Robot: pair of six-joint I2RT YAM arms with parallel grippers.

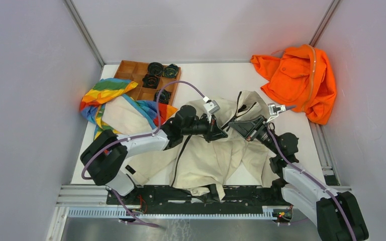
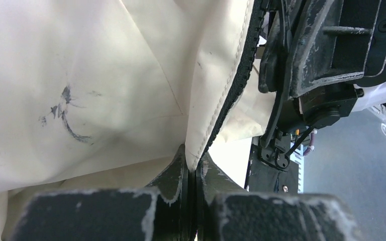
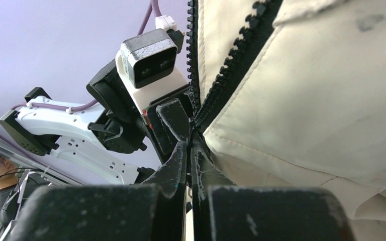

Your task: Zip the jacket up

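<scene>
The cream jacket (image 1: pixel 206 160) lies on the table, its raised upper part bearing black zipper tapes. In the left wrist view, my left gripper is shut on the cream edge beside the black zipper tape (image 2: pixel 241 73). My right gripper is shut where the two toothed zipper rows (image 3: pixel 231 63) converge; the slider is hidden, and whether anything thin sits between the fingertips does not show. Above that point the rows spread apart. From the top, the left gripper (image 1: pixel 225 132) is close to the right gripper (image 1: pixel 230 124), just nearer the front.
An orange jacket (image 1: pixel 299 80) lies at the back right. At the back left stands a wooden compartment tray (image 1: pixel 130 70) with dark coils, beside a rainbow-coloured garment (image 1: pixel 110 90). Table (image 1: pixel 221 78) behind the cream jacket is bare. The two arms nearly touch.
</scene>
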